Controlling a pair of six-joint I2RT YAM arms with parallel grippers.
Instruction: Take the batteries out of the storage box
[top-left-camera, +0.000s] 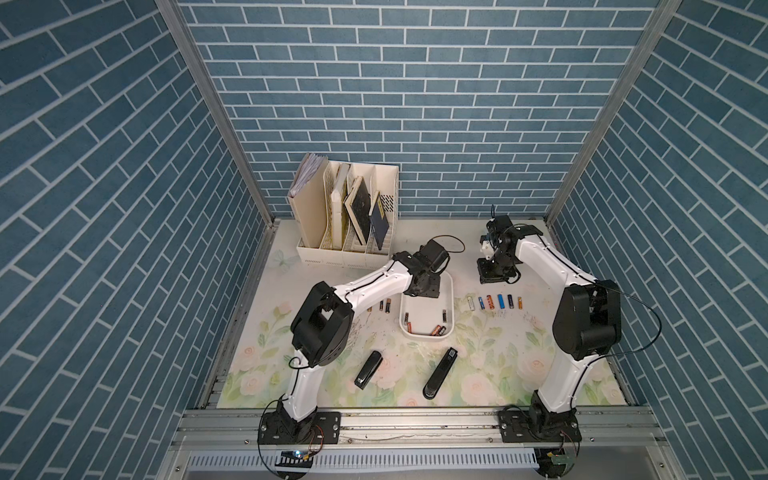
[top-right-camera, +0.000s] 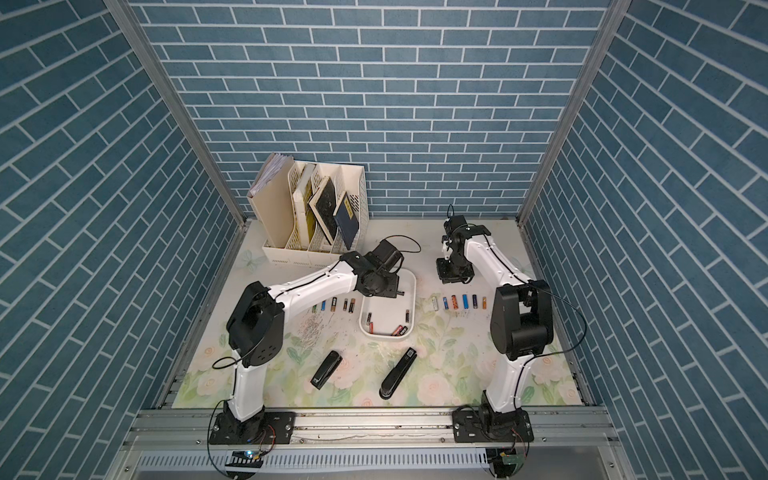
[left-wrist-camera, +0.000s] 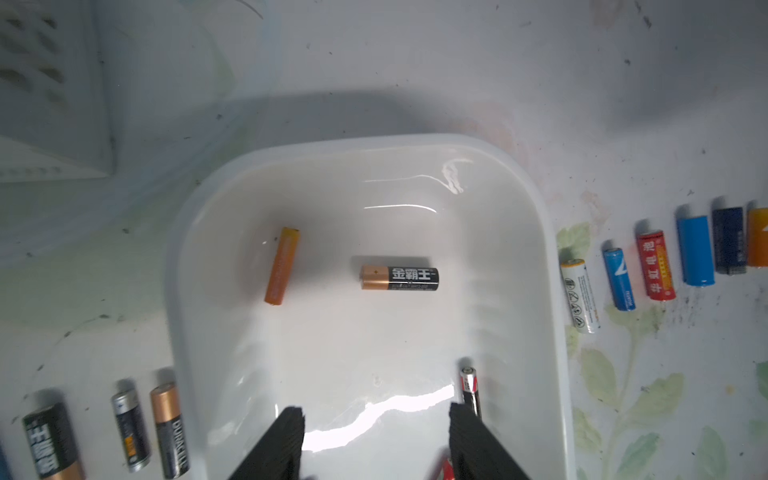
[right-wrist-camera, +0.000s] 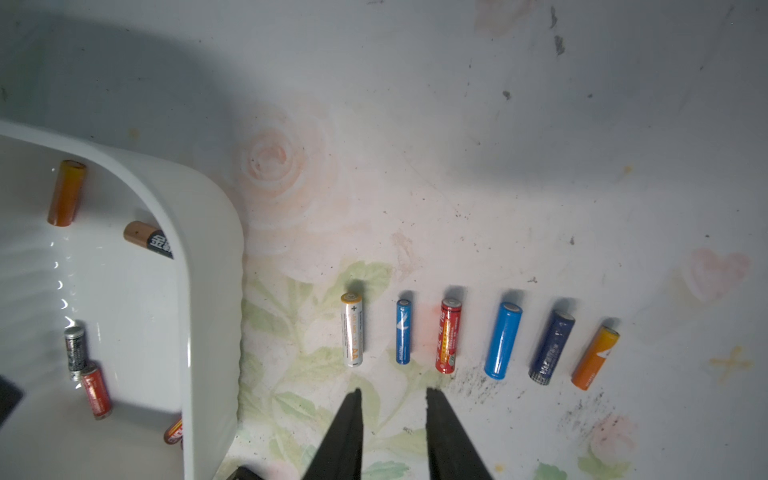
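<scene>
Over the white storage box (top-left-camera: 449, 320) hovers my left gripper, its fingers apart and empty. Inside the box, the left wrist view shows an orange battery (left-wrist-camera: 282, 266), a black-and-copper battery (left-wrist-camera: 400, 277) and a slim dark one with a red band (left-wrist-camera: 470, 389). Low in the box are more batteries, among them a red one (right-wrist-camera: 96, 392) and a dark one (right-wrist-camera: 76, 349). My right gripper stands open and empty above the table, right of the box, behind a row of batteries including a blue one (right-wrist-camera: 502, 341).
Left of the box lies another row of batteries, one of them copper-topped (left-wrist-camera: 169, 430). A file holder (top-left-camera: 320, 256) with books stands at the back left. Two black staplers, one at left (top-left-camera: 368, 369) and one at centre (top-left-camera: 440, 373), lie in front.
</scene>
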